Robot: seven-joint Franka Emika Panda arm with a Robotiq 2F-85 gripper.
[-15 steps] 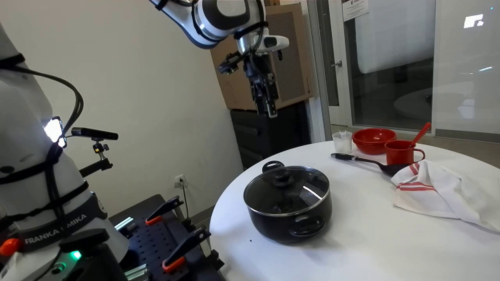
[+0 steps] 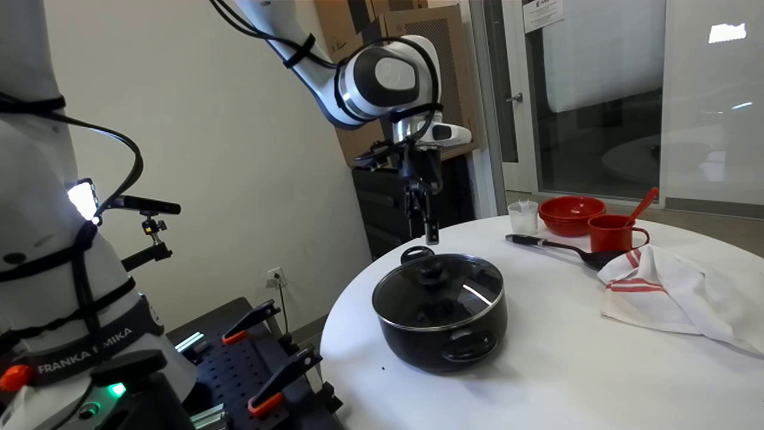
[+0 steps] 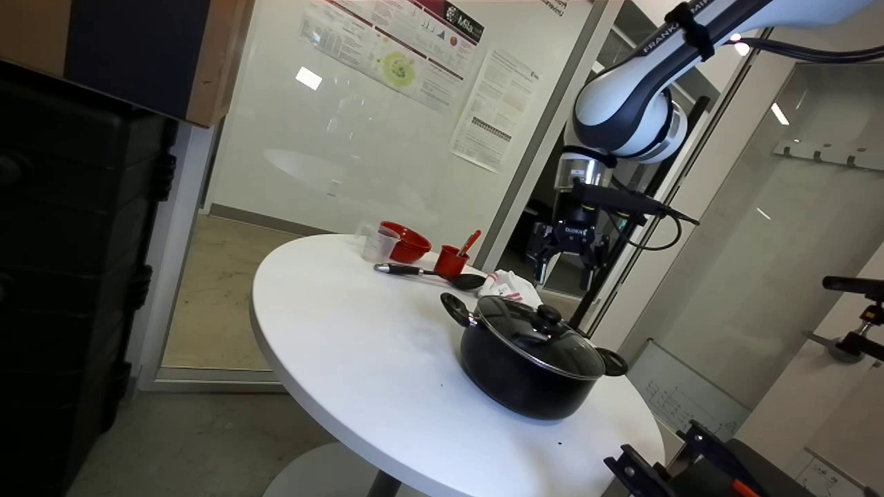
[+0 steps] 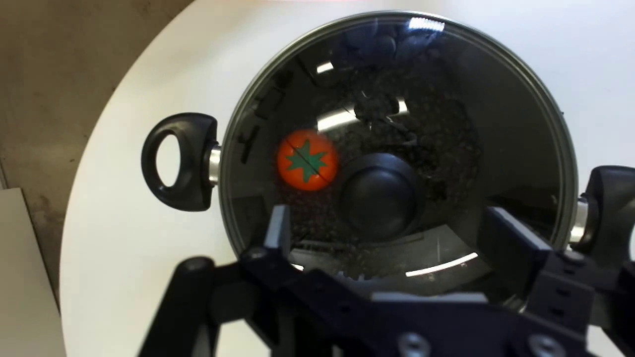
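A black pot stands on the white table, covered by a glass lid with a steel rim. In the wrist view the lid's round black knob lies between and beyond my spread fingers. Through the glass shows a red tomato-like thing with a green star, left of the knob. My gripper is open, with nothing between its fingers, and points down. In exterior view 2 the gripper hangs above the lid, clear of it.
Toward the far side of the table are red bowls, a clear cup, a red mug with a red utensil, a black ladle and a white cloth with red stripes. Bare table lies right of the pot.
My gripper has come down and a little to the right, closer to the lid. The pot, its lid and the other things on the table have not moved.
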